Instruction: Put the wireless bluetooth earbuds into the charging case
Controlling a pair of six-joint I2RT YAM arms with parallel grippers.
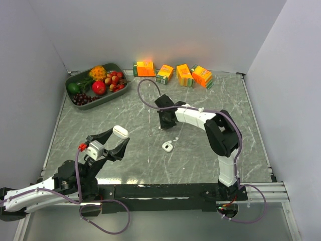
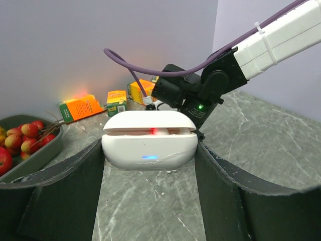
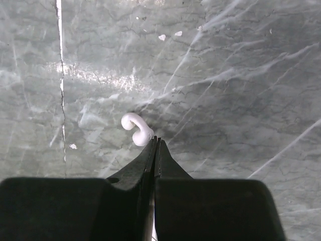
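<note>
In the left wrist view my left gripper is shut on the white charging case (image 2: 149,153). Its lid stands slightly ajar, with a red glow in the gap and a blue light on the front. A C-shaped white earbud (image 3: 136,129) lies on the marble tabletop in the right wrist view. My right gripper is shut with nothing between its fingers; the earbud is outside them, at the left of the tips and apparently against them. From above, the right gripper (image 1: 161,128) is low over the table's middle.
A small white rounded object (image 1: 167,146) with a dark mark lies near the right gripper, a tiny white piece (image 1: 176,138) beside it. Orange boxes (image 1: 184,75) line the back wall; a fruit tray (image 1: 103,100) stands back left. Bare marble lies right.
</note>
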